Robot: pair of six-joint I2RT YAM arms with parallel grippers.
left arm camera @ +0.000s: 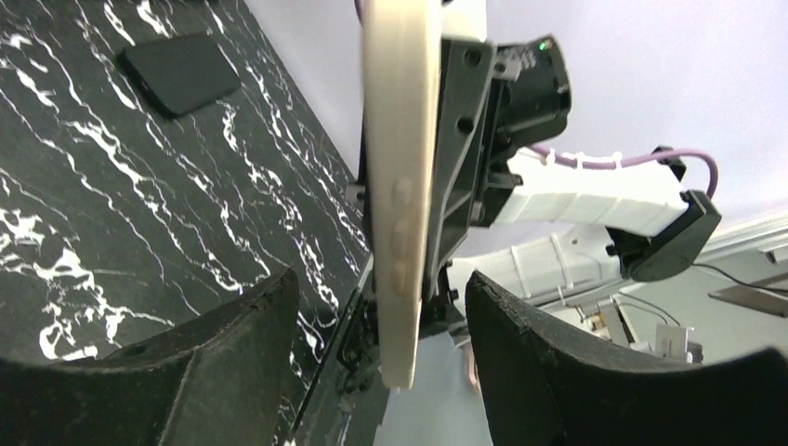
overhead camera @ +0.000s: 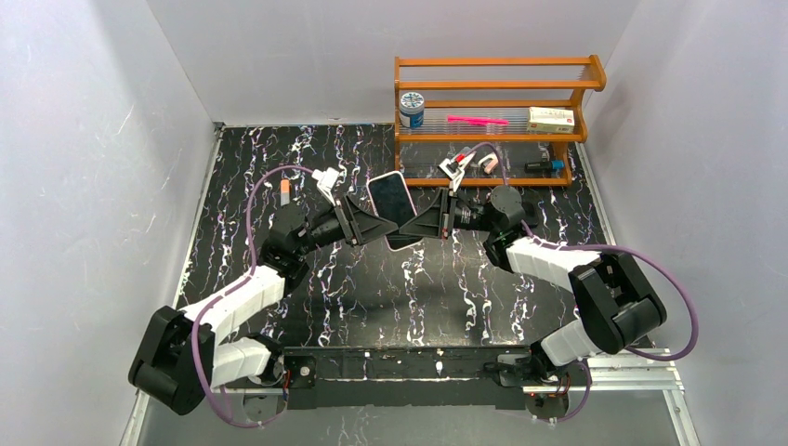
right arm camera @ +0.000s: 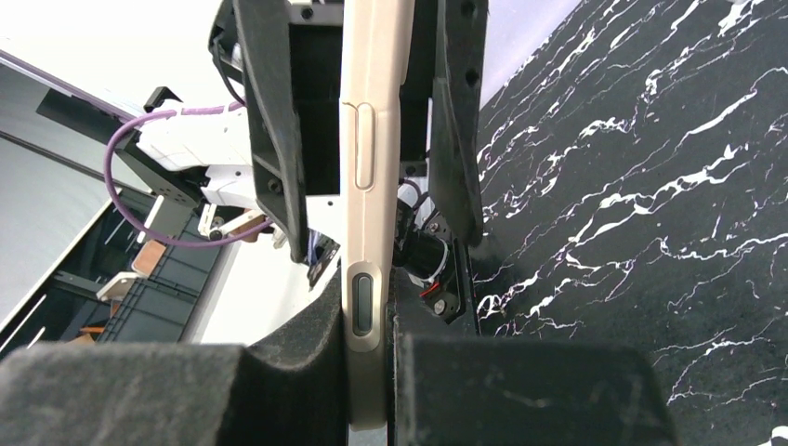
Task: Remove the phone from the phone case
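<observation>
The phone (overhead camera: pixel 394 197), dark screen up with a pale rim, is held tilted above the table between both arms. Its beige case (right arm camera: pixel 370 218) shows edge-on in the right wrist view, with side buttons or cut-outs along it. My right gripper is shut on the cased phone, one finger on each face. From the other side, my left gripper stands open, its fingers (right arm camera: pixel 268 121) spread on either side of the cased phone with gaps visible. In the top view, the gripper tips cover part of the phone's middle.
An orange rack (overhead camera: pixel 400 153) at the back holds a blue jar (overhead camera: pixel 412 110), a pink item (overhead camera: pixel 477 120) and a box (overhead camera: pixel 551 120). A black flat block (left arm camera: pixel 181 72) lies on the marbled table. Open table lies in front of the arms.
</observation>
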